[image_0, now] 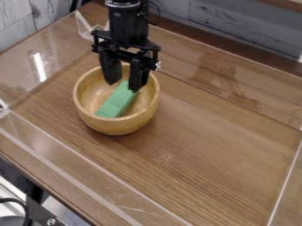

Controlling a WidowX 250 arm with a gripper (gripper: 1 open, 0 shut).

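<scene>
A green object [118,101] lies inside a yellow-tan bowl [101,119] on the wooden table. My black gripper [124,69] hangs over the back part of the bowl, above the green object, with its fingers apart and open. The green object rests on the bowl's floor, partly hidden at its upper end by the gripper.
The bare wooden table [218,150] is clear to the right and front. A pale, see-through item stands behind at the upper left, and a black cable [12,207] lies at the lower left edge. A wall borders the back right.
</scene>
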